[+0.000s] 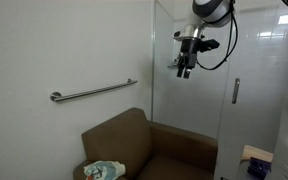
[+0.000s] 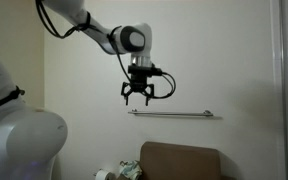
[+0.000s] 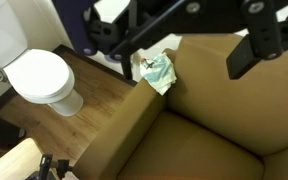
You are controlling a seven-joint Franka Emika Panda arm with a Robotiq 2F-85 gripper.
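Observation:
High above a brown armchair [image 1: 121, 138] hangs my gripper [image 2: 137, 99], open, its two dark fingers well apart with nothing between them. In the wrist view the gripper faces down over the chair's seat and one armrest. A crumpled white and teal patterned cloth [image 3: 158, 73] lies on the end of that armrest, close to the left finger in the picture but far below it. Exterior view 1 has the cloth [image 1: 105, 170] at its lower edge, partly cut off.
A white toilet [image 3: 46, 78] and a dark bin [image 3: 1, 130] stand beside the chair on the wood floor. Along the wall runs a metal grab bar [image 1: 94, 90]. A wooden surface with dark items [image 1: 256, 163] is at lower right. The seat is clear.

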